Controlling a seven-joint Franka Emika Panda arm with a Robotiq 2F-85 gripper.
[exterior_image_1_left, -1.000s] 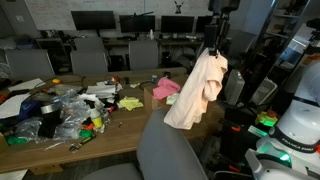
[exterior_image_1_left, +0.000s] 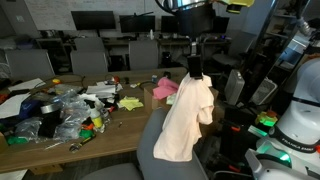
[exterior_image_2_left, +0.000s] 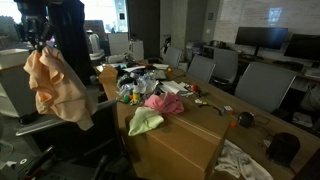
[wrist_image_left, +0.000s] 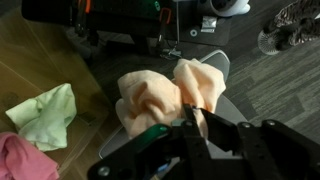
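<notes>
A peach cloth (exterior_image_1_left: 187, 120) hangs in loose folds from my gripper (exterior_image_1_left: 195, 73), which is shut on its upper part. In exterior view 2 the same cloth (exterior_image_2_left: 60, 92) dangles at the far left, below the gripper (exterior_image_2_left: 39, 44). Seen from the wrist, the bunched cloth (wrist_image_left: 160, 97) lies at the dark fingers and hides part of the grey chair beneath. In exterior view 1 the cloth's lower end hangs beside the grey chair (exterior_image_1_left: 152, 150); I cannot tell whether they touch.
A pink cloth (exterior_image_2_left: 165, 103) and a pale green cloth (exterior_image_2_left: 145, 120) lie on the wooden table (exterior_image_2_left: 185, 143). Bags, bottles and other clutter crowd the table's left side in exterior view 1. A white cloth (exterior_image_2_left: 238, 160) lies on the wooden table.
In exterior view 1 my gripper and the hanging cloth have moved left and down in the picture, bringing the cloth closer to the grey chair. The cloth has stayed in the grip.
</notes>
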